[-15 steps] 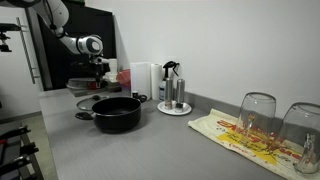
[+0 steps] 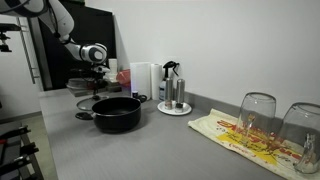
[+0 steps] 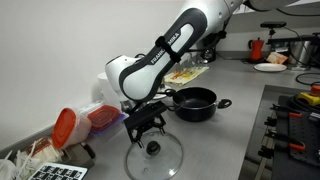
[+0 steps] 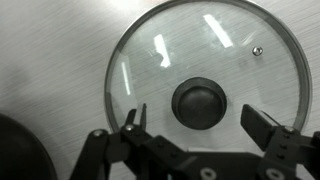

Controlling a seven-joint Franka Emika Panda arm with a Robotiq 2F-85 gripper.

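A round glass lid point(image 3: 170, 170) with a dark rim and black knob point(image 4: 199, 103) lies on the table. My gripper stands open over it, its fingers spread to either side of the knob in the wrist view. In exterior view 2 the gripper point(image 3: 146, 132) is just above and behind the knob; whether it touches the lid cannot be told. Beside the lid sits a black two-handled pot point(image 2: 118, 115), uncovered and seemingly empty. A corner of this pot point(image 4: 20, 152) shows at the wrist view's lower left.
Red-lidded containers point(image 3: 75, 125) and a dish rack point(image 3: 40, 160) stand close to the arm. A plate with bottles point(image 2: 174, 107) is farther off, with upturned glass jars point(image 2: 257, 112) on a cloth. Open grey table point(image 2: 170, 150) lies beyond the pot.
In exterior view 1 my gripper has come down toward the lid over the last second. The lid and pot have not visibly moved.
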